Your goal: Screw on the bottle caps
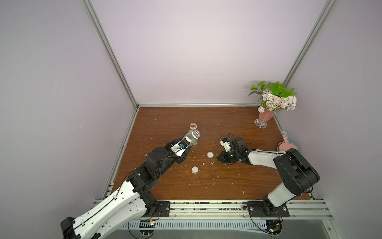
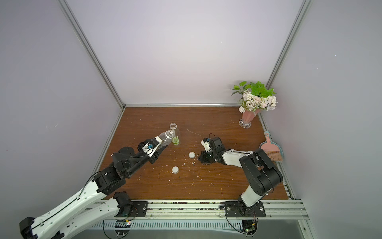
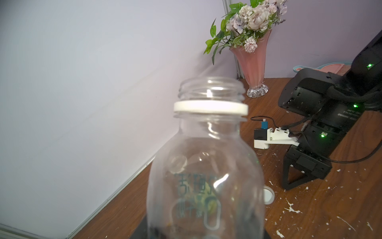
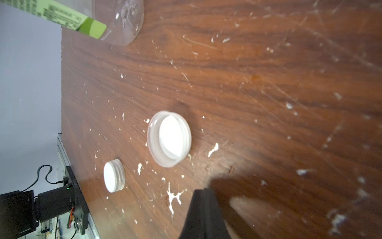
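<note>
My left gripper [image 2: 160, 144] is shut on a clear, uncapped bottle [image 3: 207, 171], which fills the lower middle of the left wrist view; a white ring circles its neck. A second uncapped bottle [image 2: 175, 139] with a green label stands on the table just behind the held one. Two white caps lie on the wood: the nearer cap [image 4: 169, 139] has its hollow side up, and the other cap [image 4: 114, 175] sits farther off toward the table's front. My right gripper is shut, low over the table, just to the right of the nearer cap and apart from it.
A pink vase [image 1: 265, 116] of flowers stands at the back right. A dustpan with a brush [image 2: 271, 149] lies at the right edge. White scraps [image 4: 173, 197] litter the wood around the caps. The back left of the table is clear.
</note>
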